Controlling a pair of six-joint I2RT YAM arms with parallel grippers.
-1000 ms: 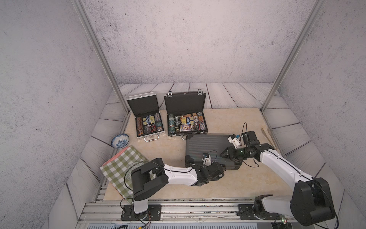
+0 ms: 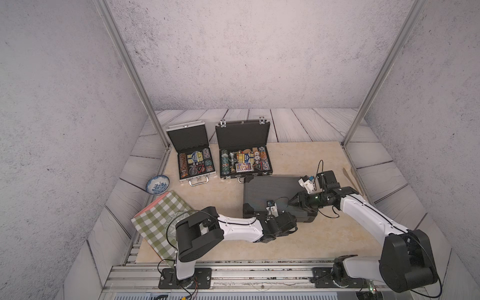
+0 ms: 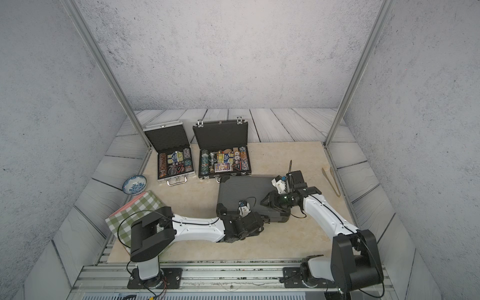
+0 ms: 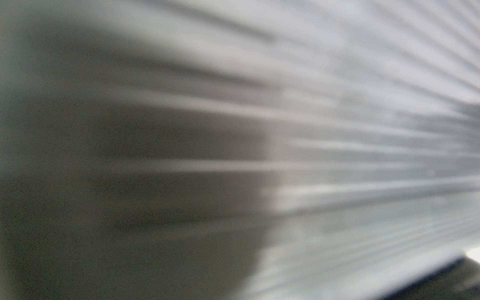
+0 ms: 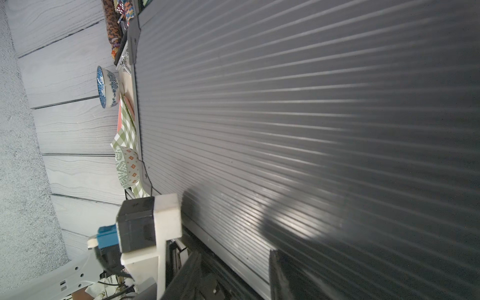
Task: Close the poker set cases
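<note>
A dark ribbed case [image 2: 265, 187] lies shut-lidded at front centre. Behind it two poker cases stand with lids raised: a smaller silver-edged one [image 2: 192, 165] and a larger black one [image 2: 242, 132], chips and cards inside. My left gripper [image 2: 290, 227] is at the ribbed case's front edge; its wrist view is a close blur of ribbed surface, and its fingers are hard to make out. My right gripper is over the case's right part, fingertips at the ribbed surface near its edge; what lies between them is unclear.
A blue-patterned bowl [image 2: 157, 184] and checked cloths [image 2: 157, 225] lie at the left. Wooden tongs [image 3: 334, 182] lie at the right edge. Bare table shows at front right and back right.
My left arm has shifted slightly rightward along the front of the ribbed case. The right arm has barely moved; the cases look unchanged.
</note>
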